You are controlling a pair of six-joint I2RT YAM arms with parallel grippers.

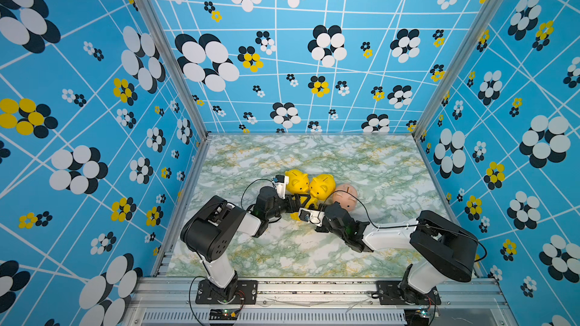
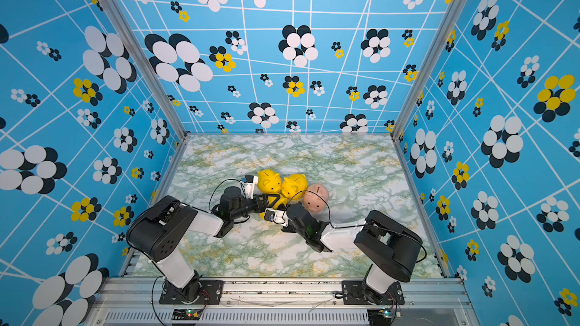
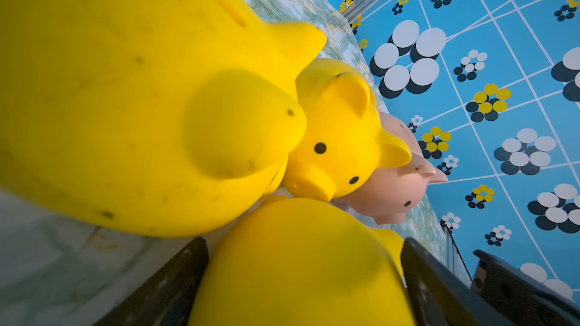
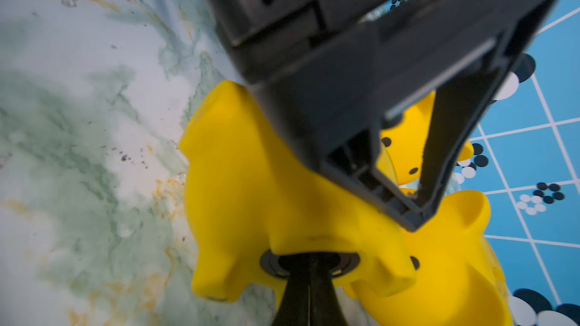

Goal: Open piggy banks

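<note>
In the right wrist view, a yellow piggy bank [image 4: 241,199] has its belly and stubby feet turned toward my right gripper. That gripper is shut, its fingertips at the dark round plug [image 4: 348,264] in the belly; whether they have entered the plug cannot be told. My left gripper stands open, with one finger [image 3: 181,271] on each side of the same bank's rounded yellow body [image 3: 302,265]. From above, both grippers largely cover this bank. Behind it sit two more yellow banks [image 1: 297,181] and a pink bank [image 1: 345,196].
The other banks stand close together, just beyond the one between my grippers. Bare marble-patterned table [image 1: 302,151] lies behind the group, with more free room in front. Blue patterned walls [image 1: 326,96] enclose the table at the back and sides.
</note>
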